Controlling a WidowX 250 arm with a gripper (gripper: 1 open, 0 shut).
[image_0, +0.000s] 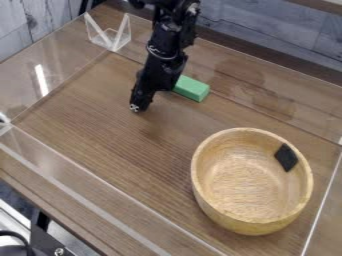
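My black gripper (142, 98) hangs low over the wooden table at the upper middle, its tip at or near the surface. A green block (190, 88) lies just to its right, partly behind the arm. The gripper looks shut, with nothing visible between its fingers, though its dark tip is small in view.
A large tan round container (251, 208) with a black patch on its rim fills the lower right. Clear plastic pieces stand at the table's left edge and back left. The middle and lower left of the table (107, 160) are clear.
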